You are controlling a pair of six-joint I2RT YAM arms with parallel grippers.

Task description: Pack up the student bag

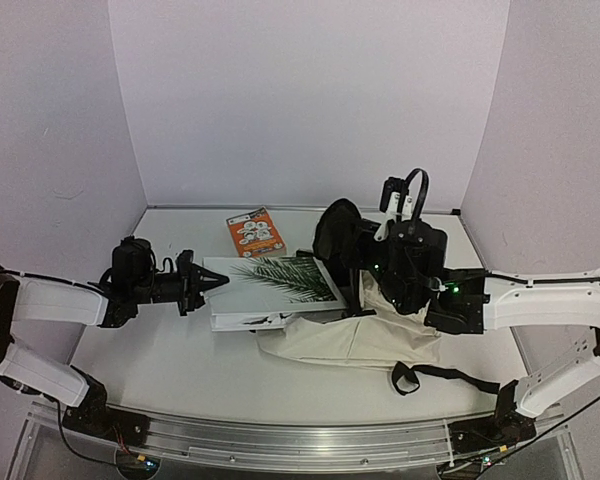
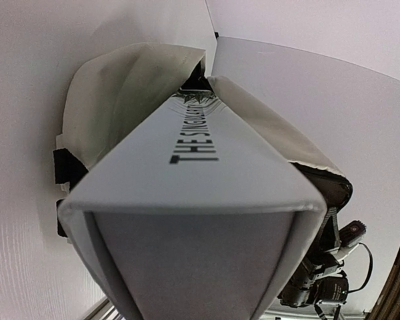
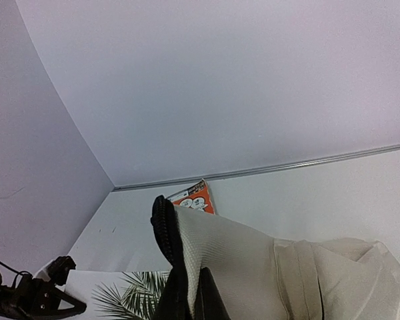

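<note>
A white box-like book [image 1: 265,285] with a palm leaf on its cover is held level by my left gripper [image 1: 220,279], shut on its left end. The cream backpack [image 1: 355,345] lies on the table, its mouth facing left. In the left wrist view, the far end of the book [image 2: 193,180] reaches between the two sides of the bag opening; how deep it sits is hidden. My right gripper is shut on the bag's dark-edged rim [image 3: 167,230], holding that side raised.
An orange booklet [image 1: 256,233] lies flat at the back, behind the book. A black strap [image 1: 445,375] trails from the bag toward the front right. Table space at the front left is clear.
</note>
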